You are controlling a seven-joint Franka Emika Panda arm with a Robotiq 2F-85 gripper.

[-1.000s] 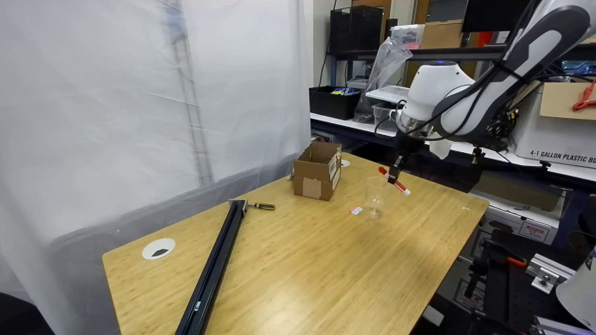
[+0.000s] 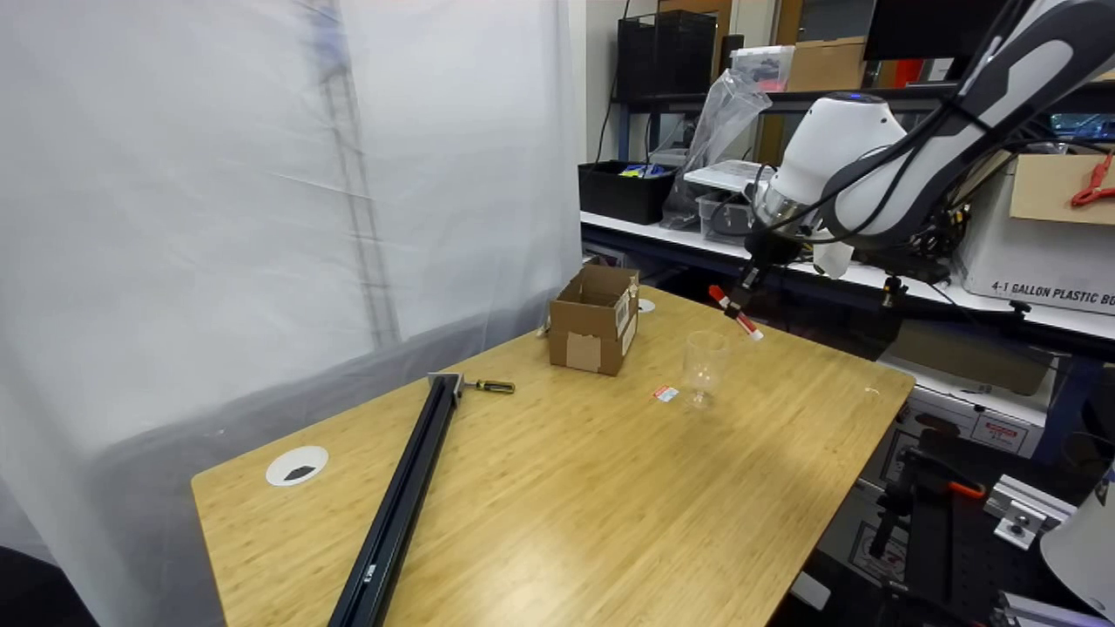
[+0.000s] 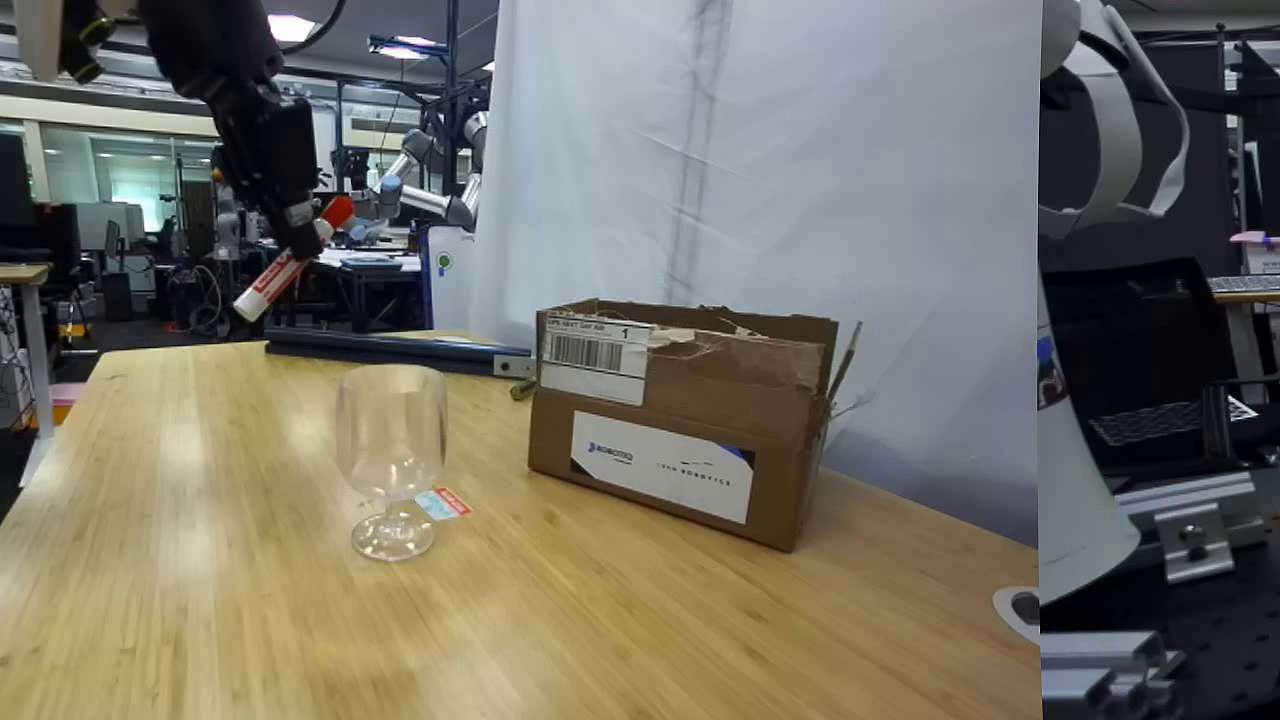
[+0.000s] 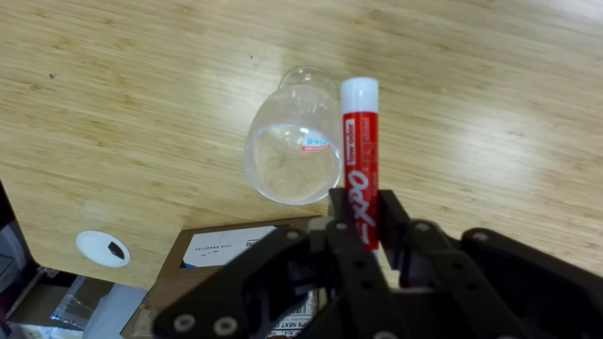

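A red marker with a white end point(image 4: 360, 141) is held between the fingers of my gripper, which is shut on it. In exterior view 2 the marker point(image 3: 274, 282) hangs tilted in the air, white end down and red end up. It is higher than the rim of a clear stemmed glass point(image 3: 391, 438) that stands upright on the table, apart from it. The wrist view has the glass point(image 4: 291, 152) just left of the marker. Exterior view 1 shows my gripper point(image 2: 734, 305) above and a little right of the glass point(image 2: 706, 360).
An open cardboard box point(image 2: 592, 324) stands beyond the glass. A small red and white packet point(image 3: 443, 503) lies by the glass's foot. A long black rail point(image 2: 402, 502) and a screwdriver point(image 2: 493, 387) lie on the table point(image 2: 617, 502), whose near part is clear.
The arm has lifted, carrying the marker upward and slightly left in exterior view 1. Glass, box and packet have stayed where they were.
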